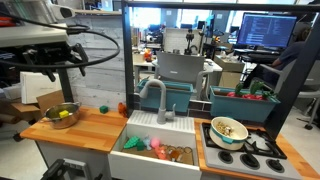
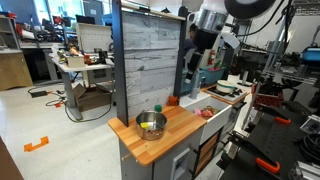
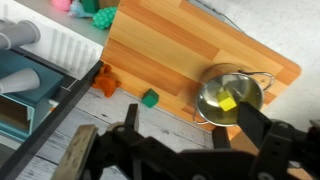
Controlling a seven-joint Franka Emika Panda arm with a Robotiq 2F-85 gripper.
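Note:
High over the left of the counter, my gripper stands open, its black fingers wide apart with nothing held between them. Beneath it in the wrist view is a metal pot (image 3: 208, 88) with thin looped handles, a yellow piece (image 3: 227, 102) inside it. The same pot (image 2: 151, 127) rests on the near end of the wooden counter (image 2: 180, 128) in exterior view 2, well below the gripper (image 2: 188, 58). A green block (image 3: 150, 98) and an orange toy (image 3: 105, 80) lie a little way from the pot.
A white sink (image 1: 150, 163) holds several colourful items, with a grey faucet (image 1: 158, 88) behind it. Farther right, a light bowl (image 1: 229, 130) sits on the grey stove (image 1: 215, 152). A wooden wall (image 2: 155, 62) rises behind the counter. Bare wood separates pot and sink.

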